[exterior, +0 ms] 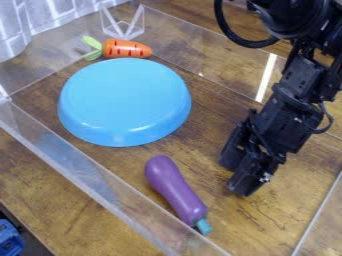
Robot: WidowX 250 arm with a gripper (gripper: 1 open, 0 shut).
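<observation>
My black gripper [247, 160] hangs low over the wooden floor of the bin at the right, its fingertips near the board; whether it is open or shut is hard to tell. To its lower left lies a purple eggplant toy [175, 188] with a teal tip. A blue oval plate or lid [123, 101] sits upper left of the gripper, apart from it.
An orange carrot toy [123, 48] lies at the back left, beside a clear plastic piece. Transparent walls run along the left [54, 160] and right. A blue object [7, 238] is outside at the lower left. Bare wood surrounds the gripper.
</observation>
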